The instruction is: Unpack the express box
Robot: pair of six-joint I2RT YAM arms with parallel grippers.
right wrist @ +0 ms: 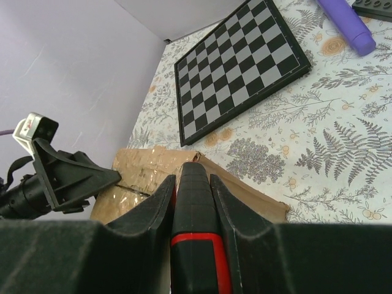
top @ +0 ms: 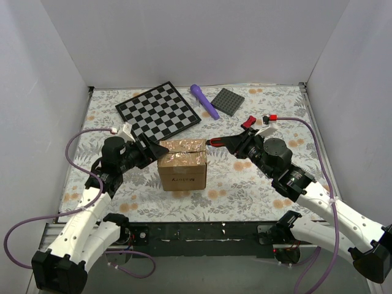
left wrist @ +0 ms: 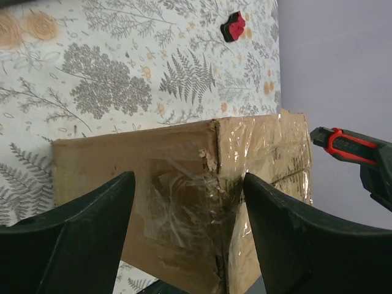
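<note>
A brown taped cardboard box (top: 182,168) stands closed at the table's middle, its shiny tape running over the top. My left gripper (top: 163,151) is at the box's upper left edge. Its fingers (left wrist: 101,211) are spread apart with nothing clamped between them, and the box (left wrist: 177,202) fills the view just beyond; whether they touch it is hard to tell. A black-and-red cutter (right wrist: 197,202) is gripped by my right gripper, which is shut on it. In the top view the cutter's tip (top: 209,143) reaches the box's right top edge.
Behind the box lie a checkered board (top: 158,110), a purple microphone-shaped object (top: 204,101) and a dark grey plate (top: 227,101). A small red item (top: 248,122) is near the right arm. Table space in front of the box is bare.
</note>
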